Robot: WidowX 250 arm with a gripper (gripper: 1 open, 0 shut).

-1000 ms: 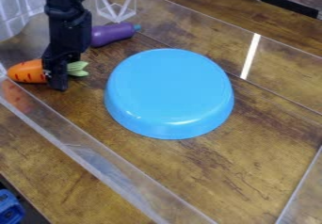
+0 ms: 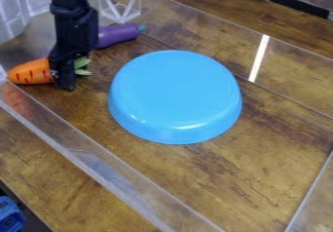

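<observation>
The black gripper (image 2: 68, 68) reaches down from the upper left onto an orange toy carrot (image 2: 33, 72) with pale green leaves, at the left of the tray. Its fingertips are at the carrot's leafy end and partly cover it; whether they are shut on it cannot be told. A blue upturned round dish or lid (image 2: 174, 94) lies in the centre.
A purple toy eggplant (image 2: 120, 35) lies behind the gripper at the upper left. Clear plastic walls edge the wooden surface (image 2: 221, 177) at the front left and back. The right side is clear. A blue object (image 2: 7, 216) shows at the lower left corner.
</observation>
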